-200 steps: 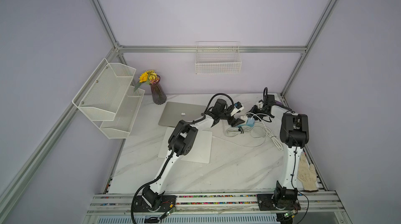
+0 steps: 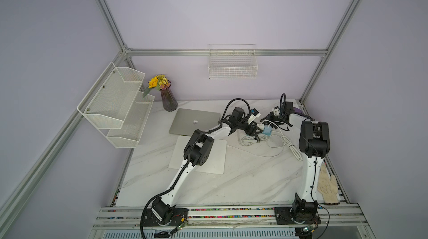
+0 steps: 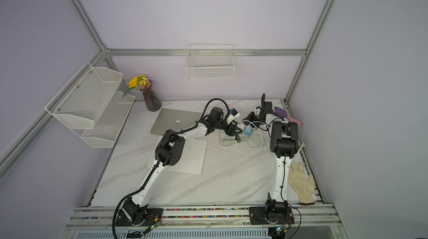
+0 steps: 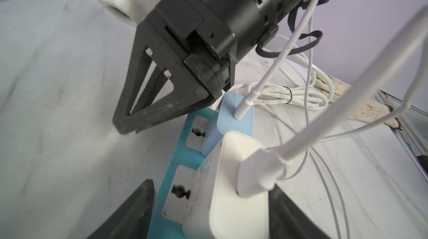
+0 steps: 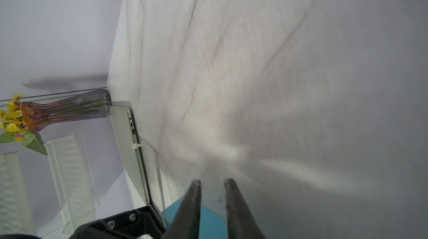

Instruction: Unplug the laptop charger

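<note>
A white charger (image 4: pixel 231 185) sits on a teal power strip (image 4: pixel 189 145), with a thick white cable (image 4: pixel 307 141) entering its top. My left gripper is part open, its blurred fingers either side of the charger; a gap shows on the left, and contact on the right cannot be told. Beyond it on the strip stands a light-blue adapter (image 4: pixel 231 116) with its own cable. Over the strip's far end hangs my right gripper, fingertips apart, teal strip showing behind them. The silver laptop (image 2: pixel 194 122) lies closed; a white plug (image 5: pixel 136 145) lies loose beside it.
Coiled white cables (image 2: pixel 292 150) lie right of the strip. A flower vase (image 2: pixel 169 99) stands behind the laptop, and a light flat slab (image 2: pixel 213 158) lies in front of it. A glove rests at the right edge. The front middle of the table is clear.
My left gripper has shifted slightly right and toward the front over the strip, covering more of it than about a second ago. The right arm looks nearly still.
</note>
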